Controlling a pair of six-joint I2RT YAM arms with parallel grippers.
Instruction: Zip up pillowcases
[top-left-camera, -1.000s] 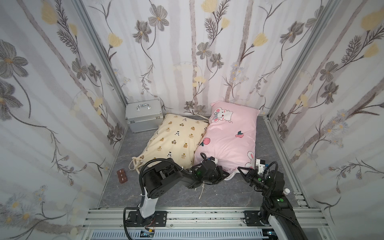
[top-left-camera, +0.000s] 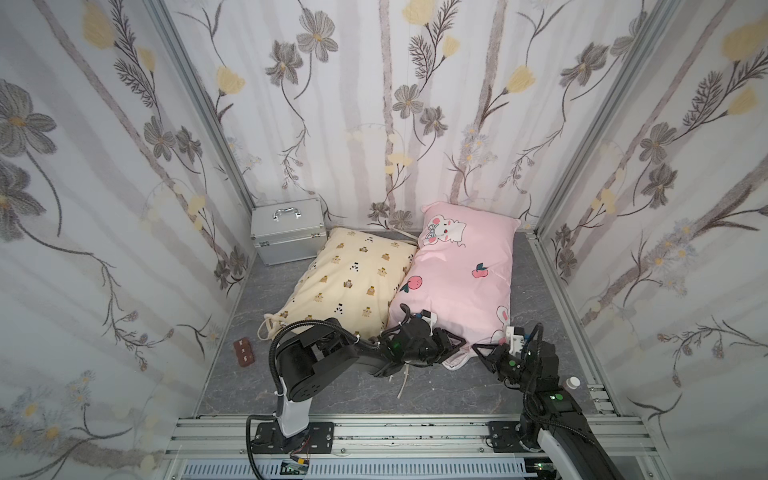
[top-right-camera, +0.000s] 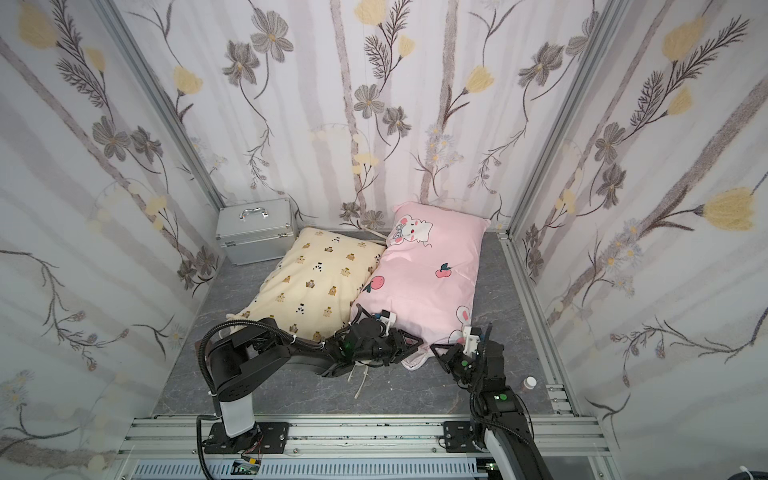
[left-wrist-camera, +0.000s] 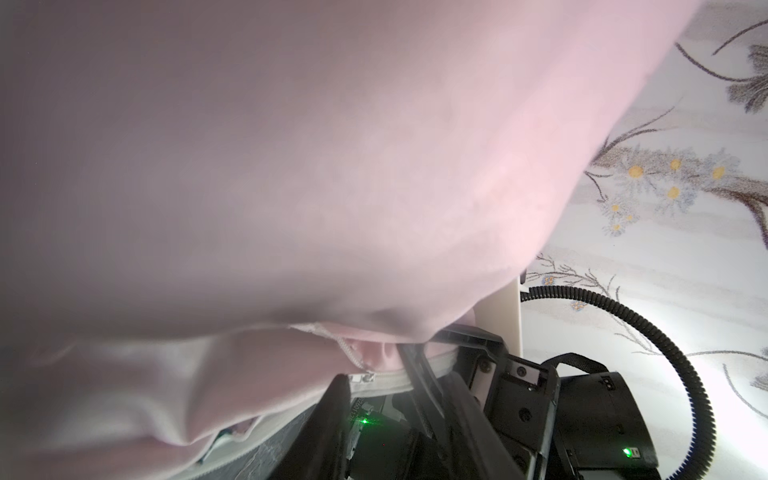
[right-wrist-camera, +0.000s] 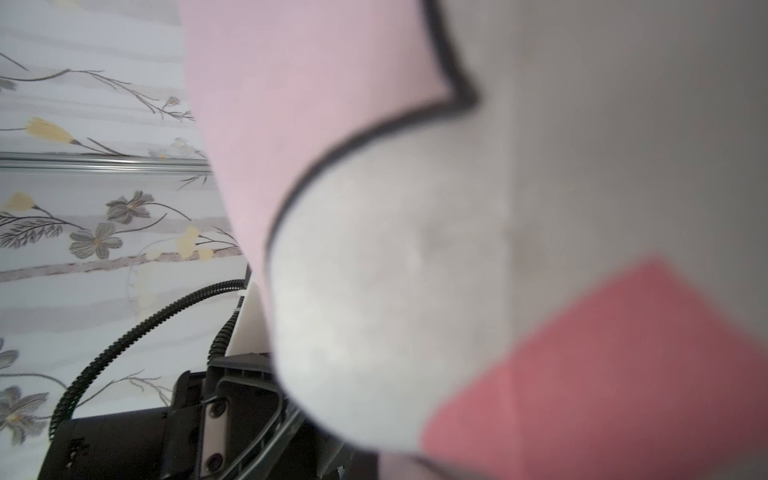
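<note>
The pink pillowcase (top-left-camera: 452, 292), stuffed full, lies with its zipped end toward me. In the left wrist view its zipper slider (left-wrist-camera: 364, 376) sits on a pale zipper edge (left-wrist-camera: 308, 402), close to the fingertips of my left gripper. That gripper's fingers stand part open, with no cloth clearly gripped. At the right front corner of the pink case is my right gripper (top-left-camera: 483, 352). Cloth with a white and red print blocks most of the right wrist view and hides those fingertips, so whether they pinch any fabric does not show.
A cream pillowcase with small bears (top-left-camera: 352, 276) lies against the pink one on its left. Behind it stands a silver case (top-left-camera: 289, 233). A brown block (top-left-camera: 244, 352) is at far left, and a white cap (top-left-camera: 573, 382) lies right of the right arm.
My left gripper has spread its fingers and shifted slightly to the right. The right gripper has moved a little left and toward the front, with the pillow's front corner drawn the same way.
</note>
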